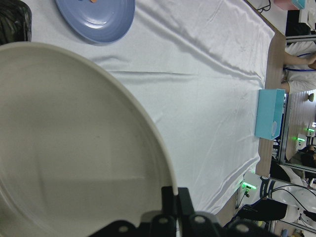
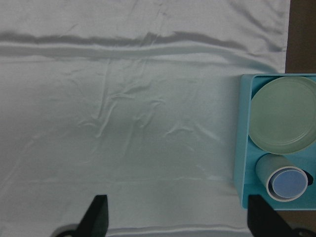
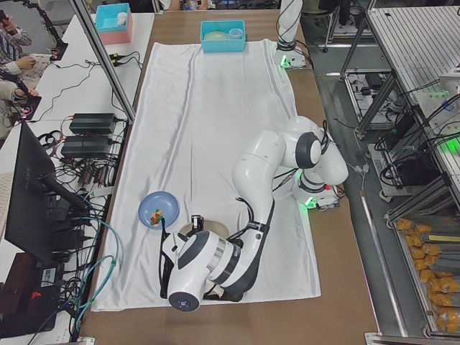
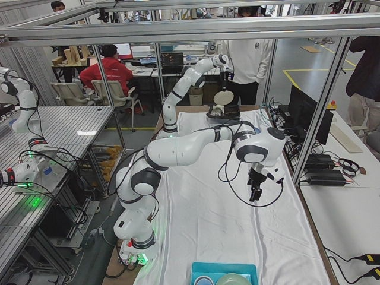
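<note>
A round beige plate (image 1: 74, 133) fills much of the left wrist view, its rim in my shut left gripper. In the camera right view this plate (image 4: 223, 97) is raised over a black lined bin (image 4: 223, 112). A blue plate (image 3: 147, 208) with small colourful pieces lies on the white cloth beside it. My right gripper is open above the cloth, beside a turquoise box (image 2: 239, 138) holding a green plate (image 2: 281, 113) and a cup (image 2: 269, 168) with a blue item inside.
The middle of the white cloth (image 3: 208, 115) is clear. A monitor (image 3: 29, 201), cables and electronics line one side. Metal frame posts stand along the table's edges.
</note>
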